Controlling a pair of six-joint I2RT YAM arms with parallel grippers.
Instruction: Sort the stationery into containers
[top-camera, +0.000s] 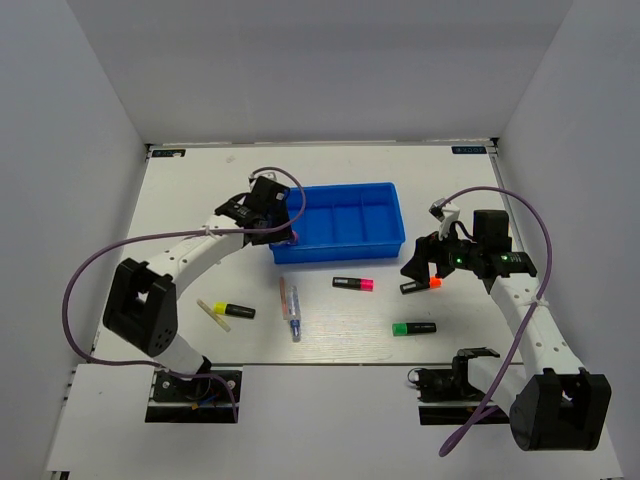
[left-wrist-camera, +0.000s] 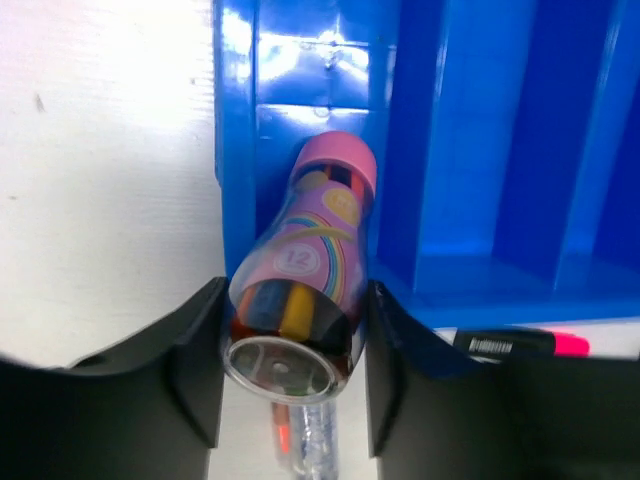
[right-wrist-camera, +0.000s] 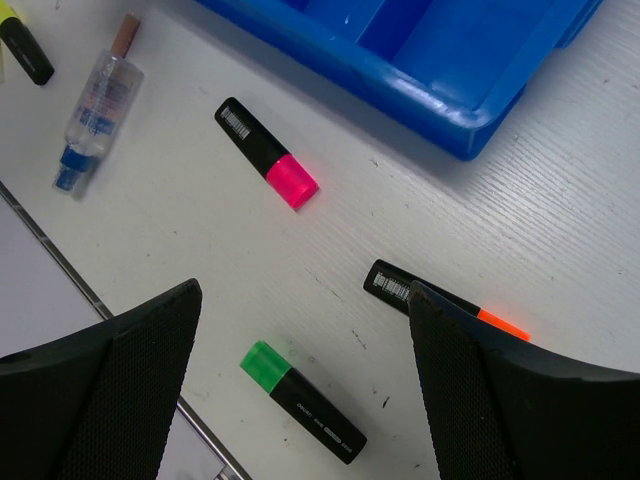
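The blue sorting box (top-camera: 335, 253) stands at the back middle of the table. My left gripper is at its left compartment, one finger on each side of a clear bottle (left-wrist-camera: 305, 240) with a pink cap. The bottle slants cap-first into that compartment, its base toward the camera; I cannot tell whether both fingers press on it. Over the right of the table, my right gripper is open and empty. Below it lie a pink marker (right-wrist-camera: 262, 150), an orange marker (right-wrist-camera: 445, 300) and a green marker (right-wrist-camera: 303, 402).
A clear bottle with a blue cap (top-camera: 293, 312) and a brown stick (top-camera: 283, 295) lie in front of the box. Farther left are a yellow marker (top-camera: 234, 311) and a pale stick (top-camera: 213, 316). The table's back strip looks clear.
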